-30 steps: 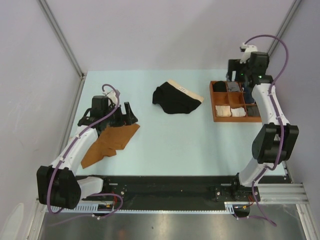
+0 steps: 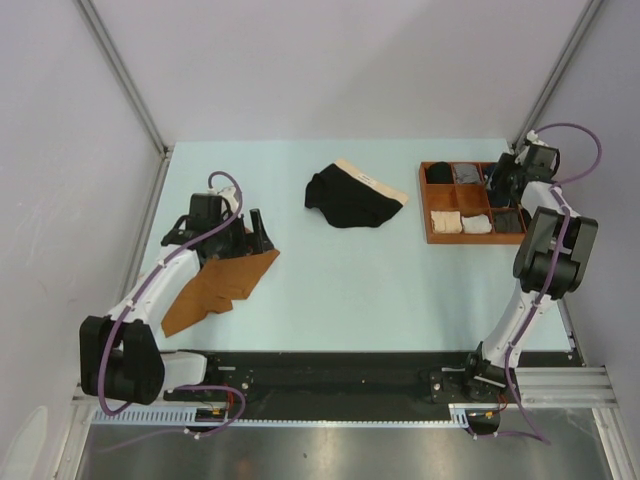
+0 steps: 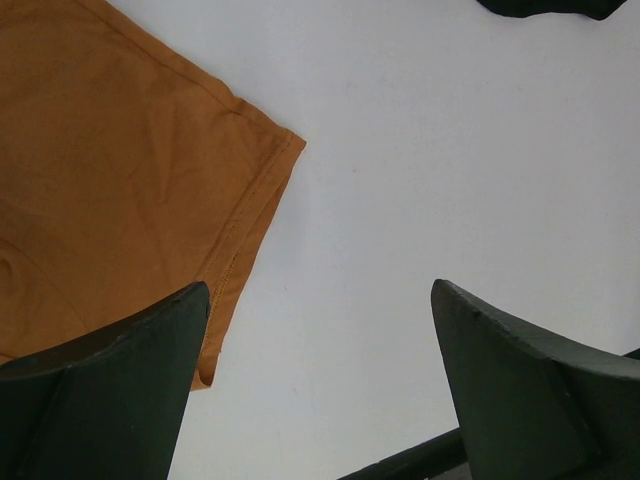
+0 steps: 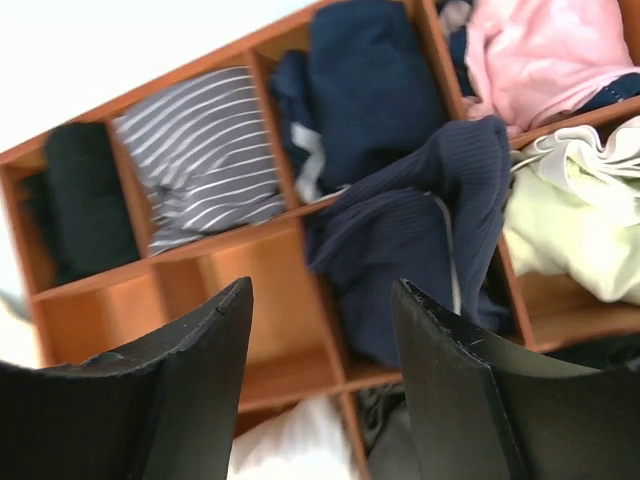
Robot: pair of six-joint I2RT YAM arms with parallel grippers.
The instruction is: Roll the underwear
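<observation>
Black underwear with a pale waistband (image 2: 350, 200) lies spread at the back middle of the table. My left gripper (image 2: 256, 232) hovers open over the edge of an orange-brown cloth (image 3: 140, 160), with bare table between its fingers. My right gripper (image 2: 505, 175) is over the wooden divided box (image 2: 440, 233) at the right. In the right wrist view its fingers stand apart over dark navy folded fabric (image 4: 390, 280) in one compartment, with nothing seen held.
The box also holds striped grey (image 4: 200, 150), black (image 4: 90, 200), pink (image 4: 540, 50) and cream (image 4: 590, 220) folded items; one compartment looks empty. The middle and front of the table are clear.
My right arm has moved rightward and toward the front, coming over the box's right compartments. The left arm has barely moved.
</observation>
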